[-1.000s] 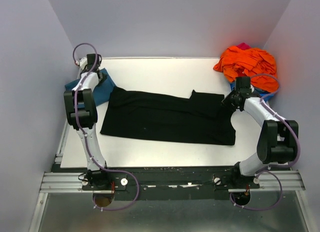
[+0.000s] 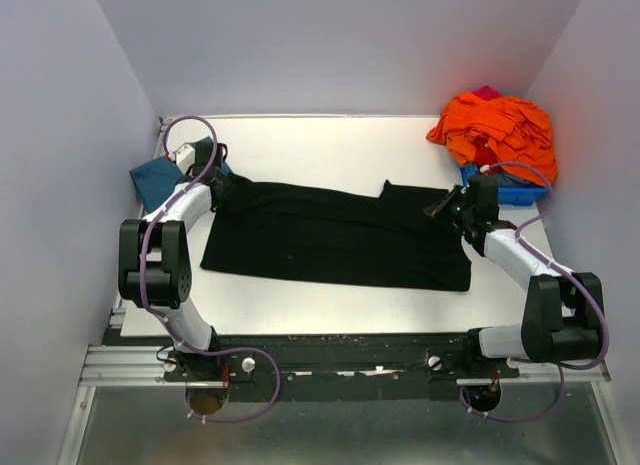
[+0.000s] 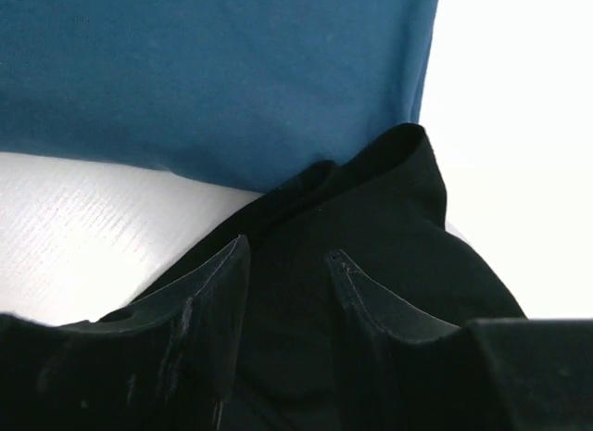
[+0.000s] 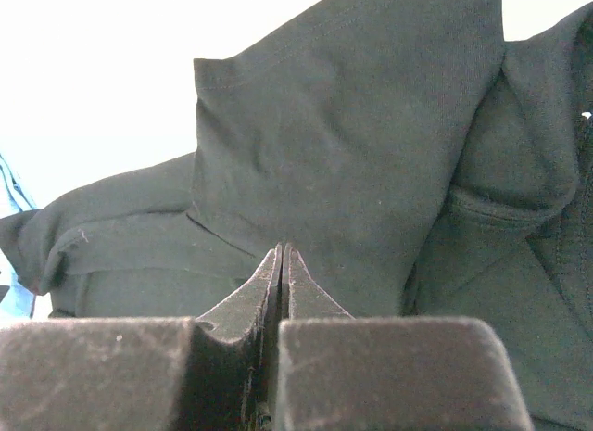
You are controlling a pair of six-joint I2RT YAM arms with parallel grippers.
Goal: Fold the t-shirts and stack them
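A black t-shirt (image 2: pixel 330 235) lies spread flat across the white table, a sleeve at the back right and its bottom hem at the left end. At the shirt's upper left, my left gripper is open over the black cloth (image 3: pixel 361 209), which lies between and beyond its fingers. My right gripper is over the shirt's right part, its fingertips together and nothing showing between them. In the right wrist view a sleeve of the dark cloth (image 4: pixel 324 125) spreads beyond the tips. Whether either gripper touches the cloth is hard to tell.
A folded blue shirt (image 2: pixel 153 183) lies at the far left, partly behind my left arm; the black shirt's corner meets its edge. At the back right, an orange heap of clothes (image 2: pixel 490 125) fills a blue basket (image 2: pixel 518 196). The table's back middle is bare.
My left gripper has come from above the blue shirt toward the front and right, to the black shirt's back left corner. The right gripper has moved left and forward over the shirt.
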